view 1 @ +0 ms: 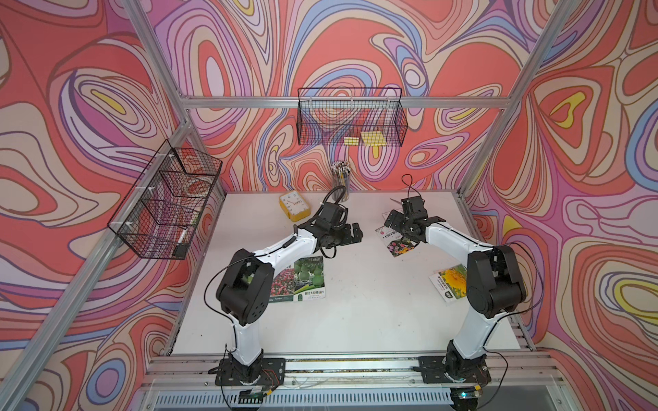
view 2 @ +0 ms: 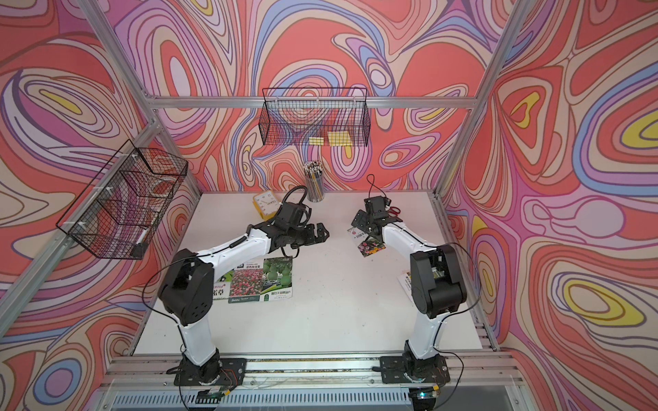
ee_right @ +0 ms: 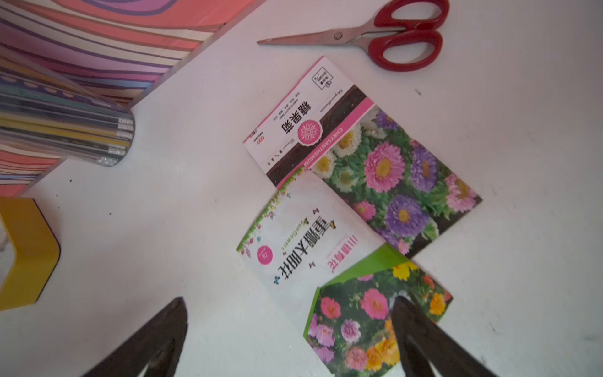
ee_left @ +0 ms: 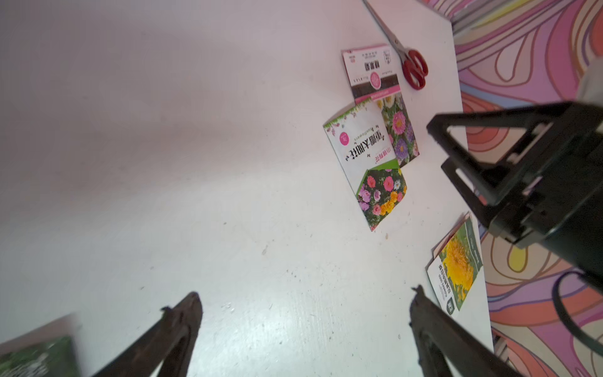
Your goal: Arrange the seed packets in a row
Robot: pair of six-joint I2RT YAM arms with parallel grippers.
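Note:
Several seed packets lie flat side by side on the left, with a green packet (view 2: 277,277) at the right end beside a pink-flowered packet (view 2: 246,282). At the back right a zinnia packet (ee_right: 298,245) overlaps the corner of a chrysanthemum packet (ee_right: 383,166). Farther right, a yellow-flower packet (ee_left: 457,267) seems to rest on another one. Above the clear middle, my left gripper (view 1: 355,234) is open and empty. My right gripper hangs open over the zinnia packet, nothing between its fingers.
Red-handled scissors (ee_right: 405,37) lie behind the chrysanthemum packet. A pencil holder (view 2: 314,185) and a yellow clock (view 1: 294,205) stand at the back. Wire baskets hang on the back and left sides. The table's front middle is free.

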